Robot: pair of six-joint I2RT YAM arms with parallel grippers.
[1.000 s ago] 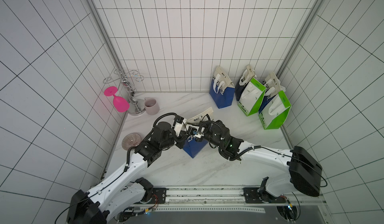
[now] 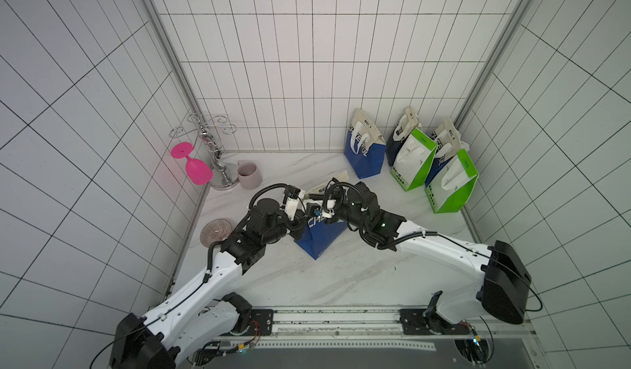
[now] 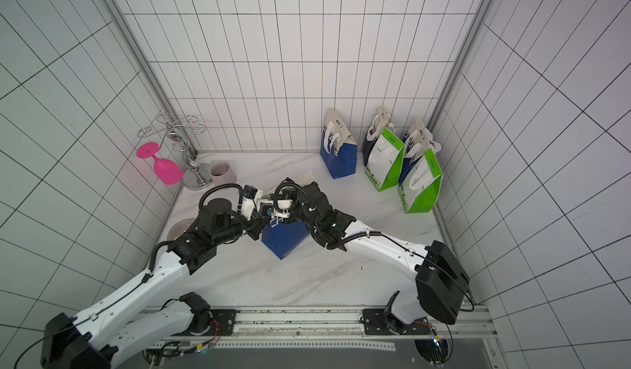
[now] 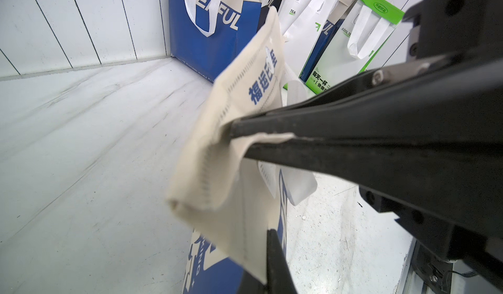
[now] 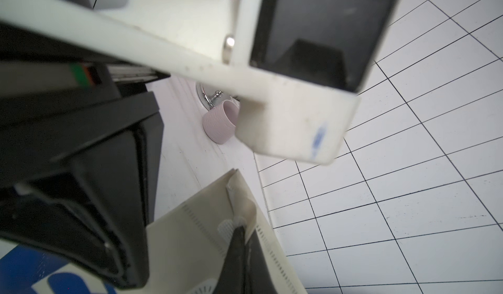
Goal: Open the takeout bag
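Note:
The takeout bag (image 2: 322, 240), blue below with a cream top, stands on the counter between both arms. My right gripper is shut on its cream top edge, which is creased around the fingertips. In the left wrist view, a strip of that edge lies between the right gripper's two long black fingers (image 4: 324, 123). Low in the same view, my left gripper is shut on the near side of the cream edge (image 4: 230, 210). The top edge looks folded and bent there. How far the bag's mouth is parted cannot be seen.
Several more bags, blue-and-cream (image 2: 368, 148) and green-and-white (image 2: 414, 158), stand at the back right. A pink mug (image 2: 249, 175), a metal rack with a pink goblet (image 2: 197, 169) and a glass dish (image 2: 216, 232) are at left. The front counter is clear.
My right gripper has moved slightly toward the back, covering more of the bag's cream top. The bag has shifted only slightly; the left arm has barely moved.

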